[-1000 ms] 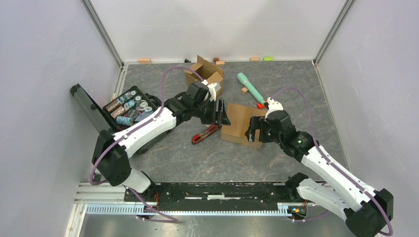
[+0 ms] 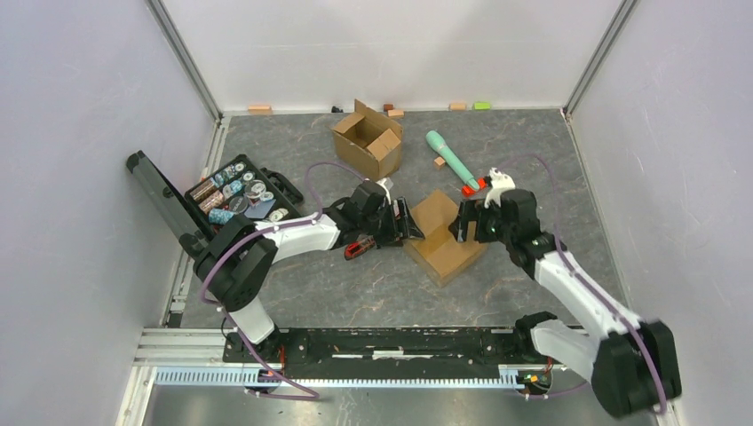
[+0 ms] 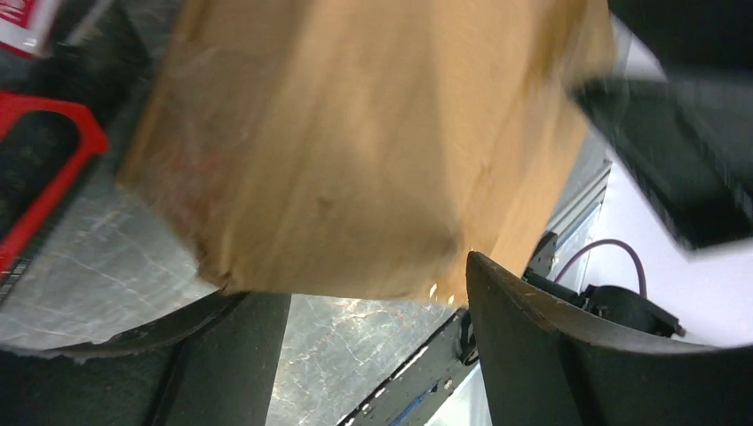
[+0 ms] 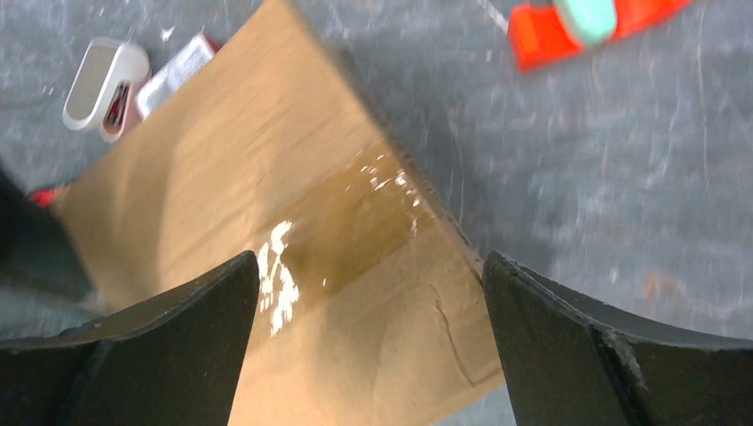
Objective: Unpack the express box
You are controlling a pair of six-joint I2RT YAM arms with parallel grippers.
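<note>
The closed brown cardboard box (image 2: 441, 235), with shiny tape along its top, lies turned at an angle on the grey table between my two arms. My left gripper (image 2: 408, 220) is at the box's left side, its fingers part open. In the left wrist view a blurred face of the box (image 3: 355, 177) fills the space just beyond the fingertips. My right gripper (image 2: 463, 222) stands open over the box's right part. The right wrist view shows the taped top (image 4: 337, 257) beneath its spread fingers (image 4: 542, 328); whether they touch it I cannot tell.
A red-and-black cutter (image 2: 359, 248) lies close to the left gripper. An open empty carton (image 2: 368, 140) and a green flashlight-like tool (image 2: 451, 158) stand behind. At the left is an open black case (image 2: 240, 189) of several round items. The front of the table is clear.
The box has rotated from nearly square to a slanted position. My left gripper has moved right and down to its side; the right gripper has shifted slightly over the box.
</note>
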